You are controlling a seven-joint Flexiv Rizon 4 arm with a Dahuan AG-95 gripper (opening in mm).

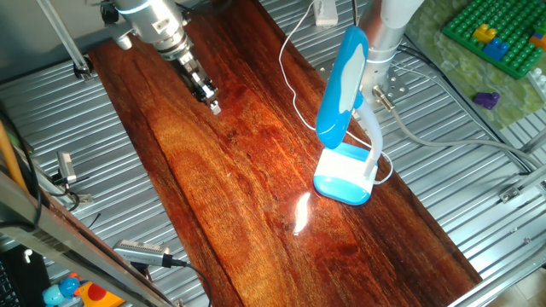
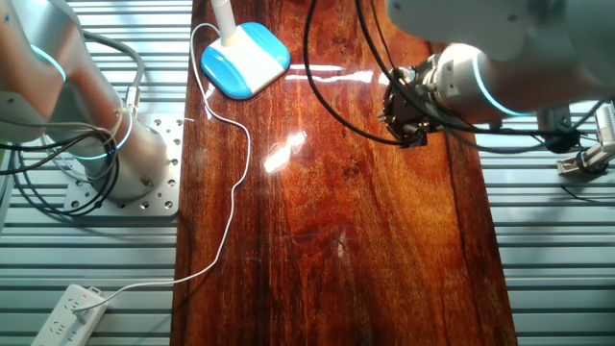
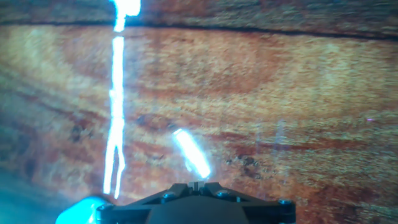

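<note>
My gripper (image 1: pixel 214 107) hangs over the far left part of the brown wooden board (image 1: pixel 247 196), tilted. In the wrist view the gripper has its black fingers together at the bottom edge, and no object shows between them. Bare wood grain fills most of that view, with bright glare streaks on it. A blue-and-white desk lamp (image 1: pixel 344 175) stands on the board, well apart from the gripper. Its base (image 2: pixel 245 62) also shows in the second exterior view.
The lamp's white cable (image 2: pixel 240 173) curves across the board to a power strip (image 2: pixel 67 317). A robot base (image 2: pixel 144 173) stands beside the board. A green brick plate (image 1: pixel 499 38) lies beyond it. The board's middle and near end are clear.
</note>
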